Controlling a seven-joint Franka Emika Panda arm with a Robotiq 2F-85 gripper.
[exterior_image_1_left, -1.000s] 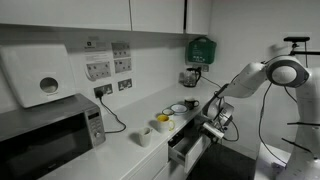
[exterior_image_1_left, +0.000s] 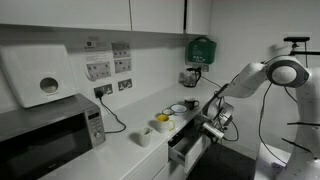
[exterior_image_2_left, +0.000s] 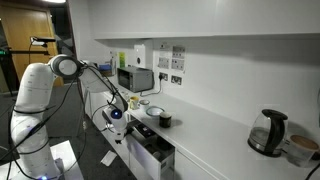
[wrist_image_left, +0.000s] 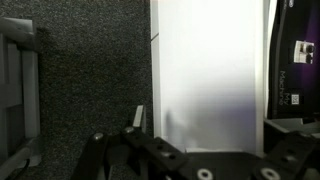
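The open drawer (exterior_image_1_left: 180, 155) stands pulled out from the white counter, and its interior shows in exterior view 2 as a dark drawer space (exterior_image_2_left: 155, 146). My gripper (exterior_image_2_left: 118, 132) hangs low on the outer side of the drawer front. In the wrist view a smooth white panel (wrist_image_left: 208, 75) fills the middle, with the dark gripper body along the bottom edge. The fingertips are too dark and partly cut off to show how the fingers stand. Whether they touch the panel is unclear.
Cups (exterior_image_1_left: 164, 123), bowls (exterior_image_1_left: 178, 108) and a microwave (exterior_image_1_left: 50, 145) stand on the counter. A kettle (exterior_image_2_left: 267, 132) sits at the far right in exterior view 2. Dark floor (wrist_image_left: 95, 75) lies open beside the white panel.
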